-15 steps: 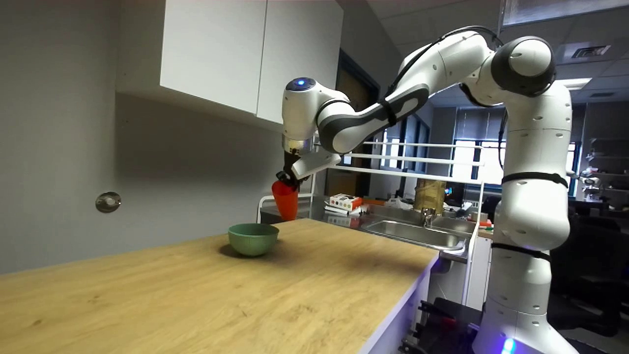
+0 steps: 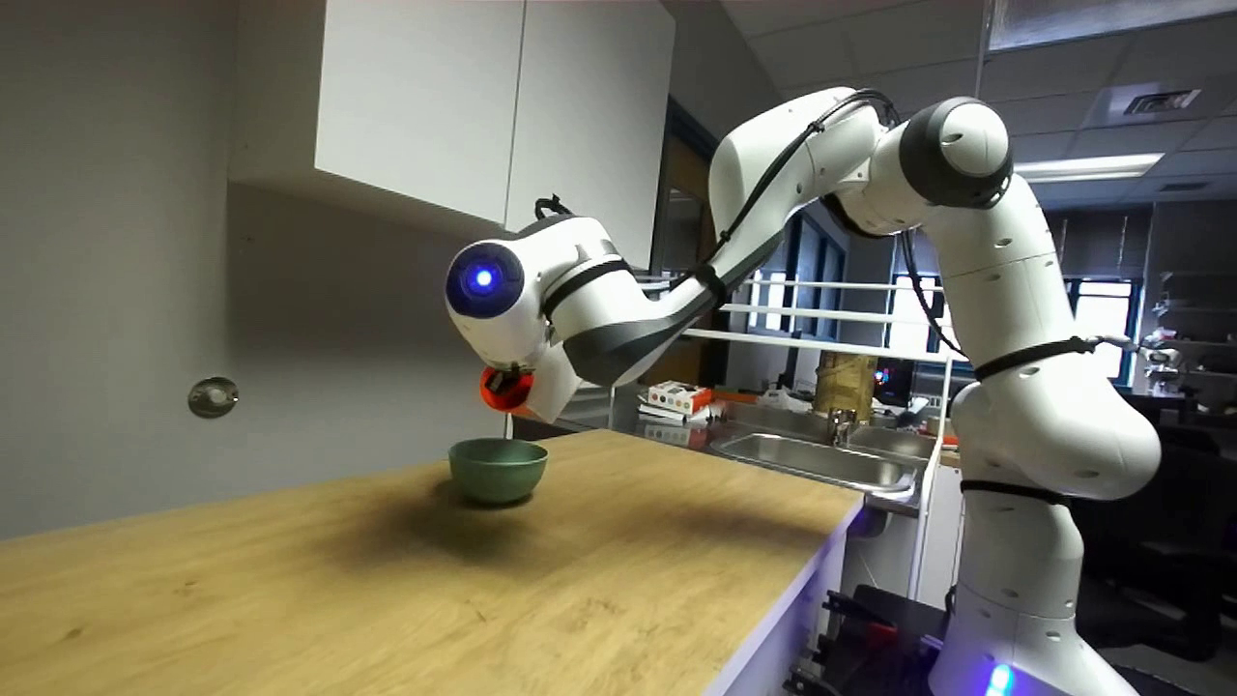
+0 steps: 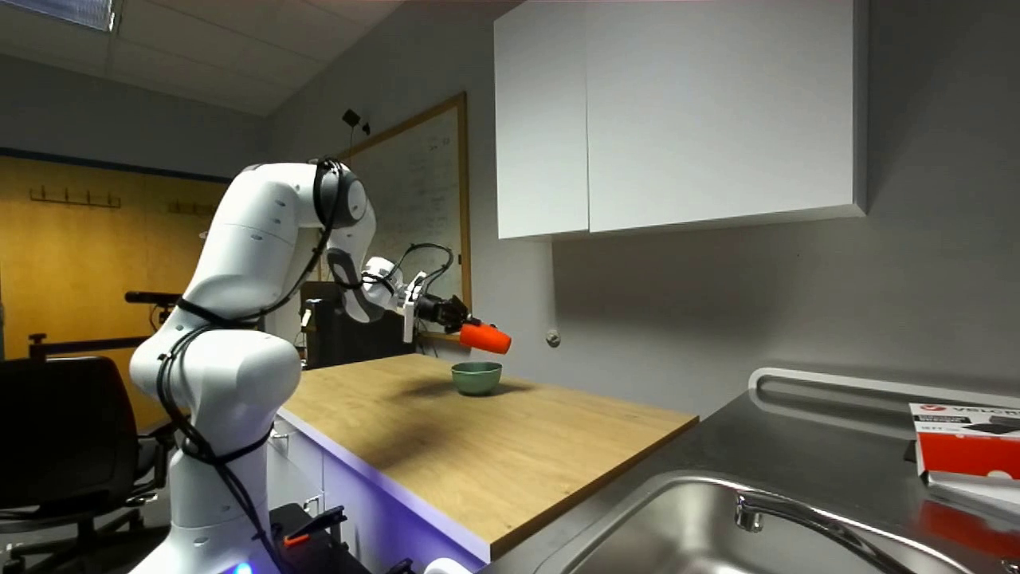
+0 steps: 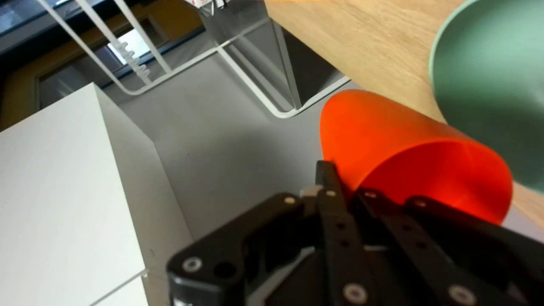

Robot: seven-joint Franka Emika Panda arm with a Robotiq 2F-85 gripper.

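An orange cup (image 4: 377,127) is held at its rim by my gripper, whose fingers are shut on it. The cup lies tilted on its side, and its open mouth faces the lower right of the wrist view. Below it on the wooden counter stands the green bowl (image 2: 499,471), upright; the cup hangs above the bowl, apart from it. From the other side, the orange cup (image 3: 485,336) shows over the green bowl (image 3: 476,378). The part of the bowl's inside that the wrist view shows is bare; the rest is out of frame.
The wooden counter (image 2: 441,592) is clear apart from the bowl. White wall cabinets (image 2: 429,104) hang above, close to the arm. A sink (image 2: 812,458) and a white wire rack (image 2: 835,313) lie beyond the counter's far end. Behind the bowl runs the grey wall.
My gripper has moved left in exterior view 1 with the cup, now over the bowl. The cup has turned from nearly upright to tipped, and the wrist has rotated. The bowl has stayed put.
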